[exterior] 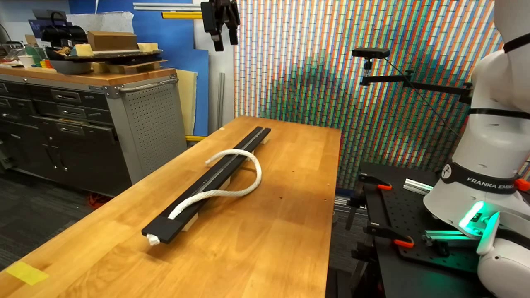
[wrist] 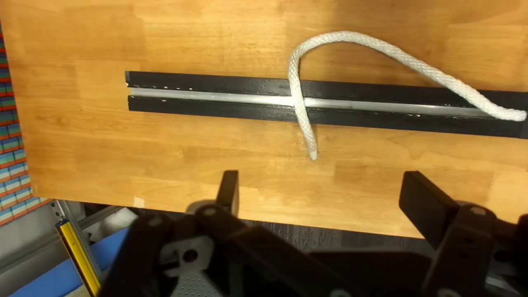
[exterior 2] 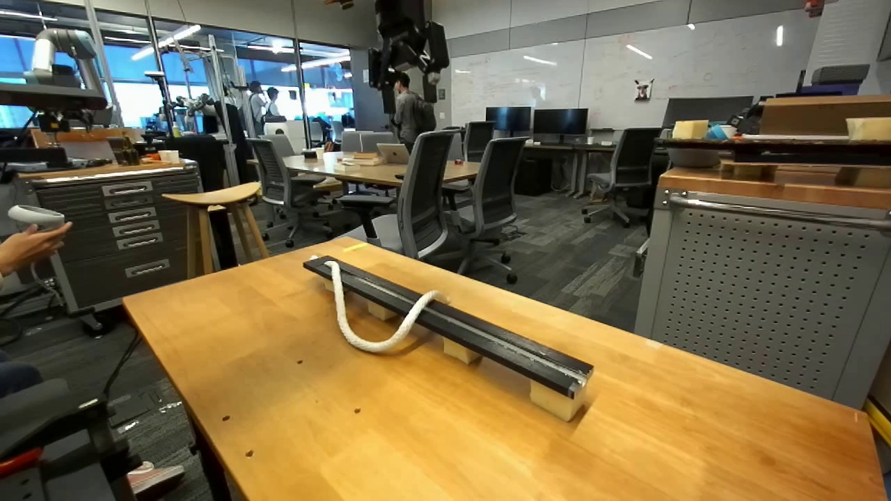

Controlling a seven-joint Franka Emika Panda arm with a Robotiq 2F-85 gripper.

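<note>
A white braided rope (exterior: 259,174) loops over a long black channel bar (exterior: 206,186) on the wooden table. One rope end sits at the bar's near end, where a white tuft (exterior: 153,240) pokes out below. In the wrist view the rope (wrist: 346,36) bows out on one side of the bar (wrist: 213,89), crosses its groove near the middle, and its free tip rests on the other side. High over the table hangs my gripper (exterior: 226,45), well apart from rope and bar. Its fingers (wrist: 229,193) are spread wide with nothing between them.
Light wooden blocks (exterior 2: 557,401) hold the bar above the table (exterior 2: 292,392). Most of the tabletop around it is bare. A metal workbench (exterior: 154,106) loaded with boxes stands beyond the table's left edge. Clamps (exterior: 392,233) grip the robot's black base stand.
</note>
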